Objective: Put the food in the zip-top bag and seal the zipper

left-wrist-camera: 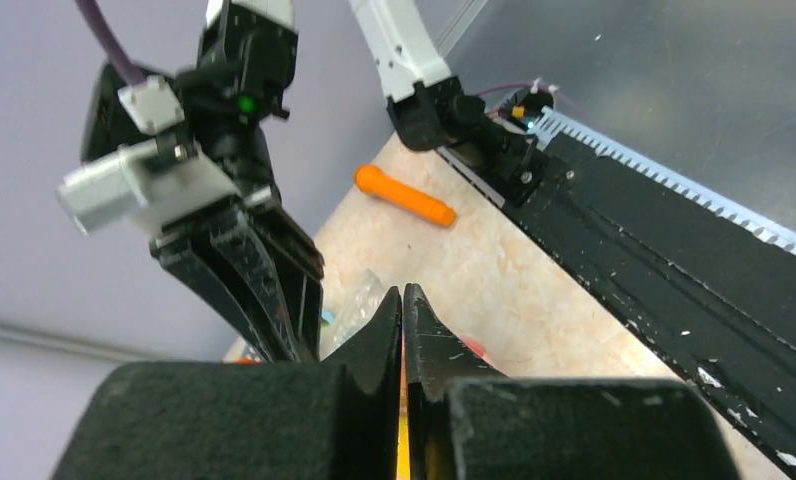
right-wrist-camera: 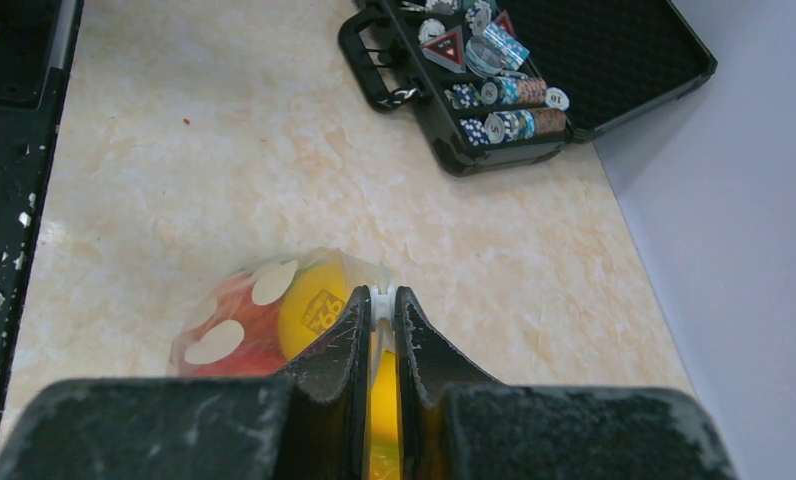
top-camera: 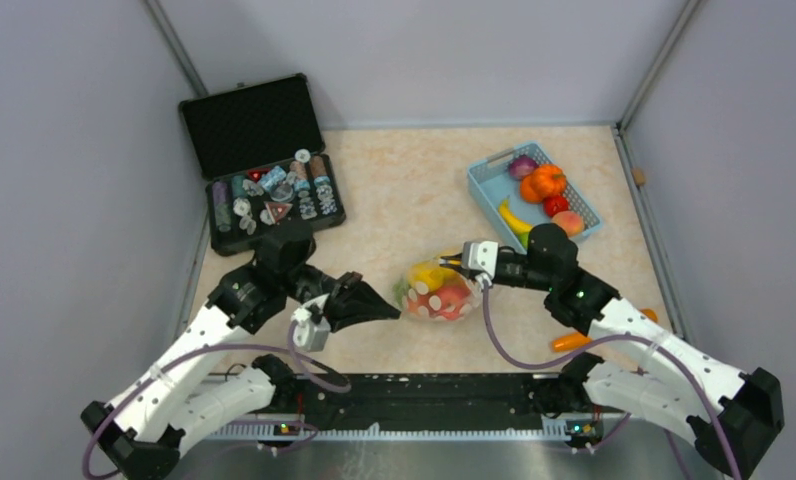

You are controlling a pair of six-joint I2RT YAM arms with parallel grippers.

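Observation:
A clear zip top bag with red and yellow food inside lies mid-table, between the two arms. My right gripper is shut on a small white piece at the bag's edge, likely the zipper slider. Below it in the right wrist view show red food with pale round spots and a yellow item. My left gripper is shut at the bag's lower left in the top view. Nothing shows between its fingertips in the left wrist view.
A blue basket with fruit and vegetables stands at the back right. An open black case full of small items is at the back left. An orange carrot lies near the right arm. The back middle of the table is free.

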